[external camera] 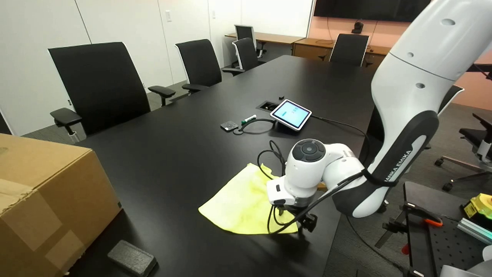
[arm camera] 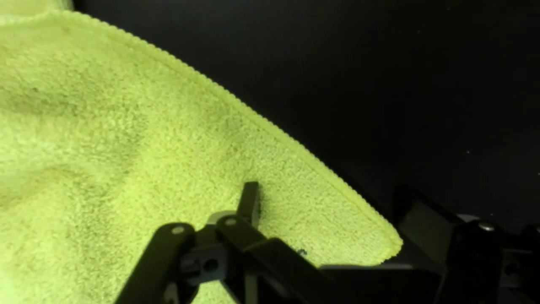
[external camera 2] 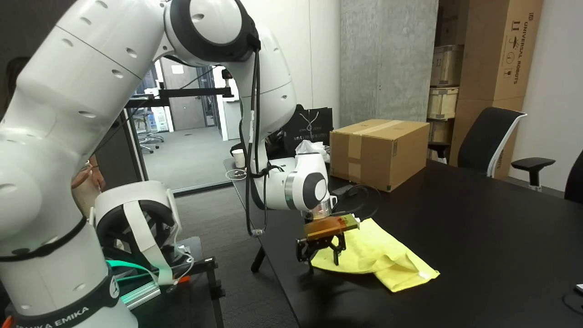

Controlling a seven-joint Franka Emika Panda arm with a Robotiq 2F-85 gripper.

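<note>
A yellow cloth point(external camera: 240, 203) lies on the black table, with a folded part at one end point(external camera 2: 404, 273) in the second exterior view. My gripper point(external camera 2: 323, 267) points down low over its edge near the table's side. In the wrist view the gripper is open, its fingers well apart. One finger point(arm camera: 249, 202) is over the cloth, the other point(arm camera: 427, 228) beyond its edge above dark table. The cloth's corner point(arm camera: 377, 243) lies between them, not gripped. Whether either fingertip touches the table is hard to tell.
A cardboard box point(external camera: 55, 203) and a dark grey block point(external camera: 132, 257) stand away from the cloth. Farther back are a tablet point(external camera: 291, 114), a green marker point(external camera: 249, 119) and cables. Bare table surrounds most of the cloth; the table edge point(external camera 2: 281, 284) runs close beside the gripper.
</note>
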